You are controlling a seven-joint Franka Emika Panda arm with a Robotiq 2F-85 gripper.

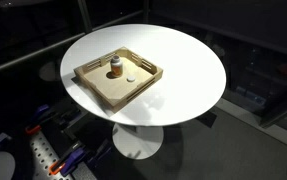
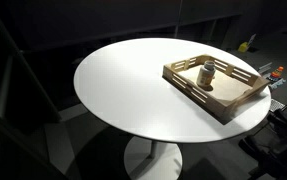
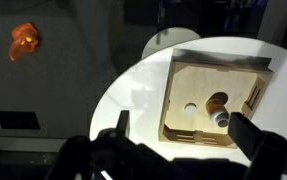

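A wooden tray with slotted sides (image 1: 143, 93) rests near the edge of the round white table. Inside it stands a brown bottle (image 1: 116, 68) with a pale cap; the same bottle (image 2: 206, 74) shows in exterior view 2. A small white round piece (image 3: 190, 108) lies on the tray floor beside the bottle. Seen from above in the wrist view, my gripper is open, its dark fingers spread wide at the lower edge with nothing held. Neither exterior view clearly shows the gripper.
Most of the white tabletop (image 2: 133, 90) is bare. Dark floor surrounds the table, with an orange object (image 3: 24, 40) on it in the wrist view. A perforated metal strip (image 1: 43, 155) and orange and purple parts sit at the lower left of exterior view 1.
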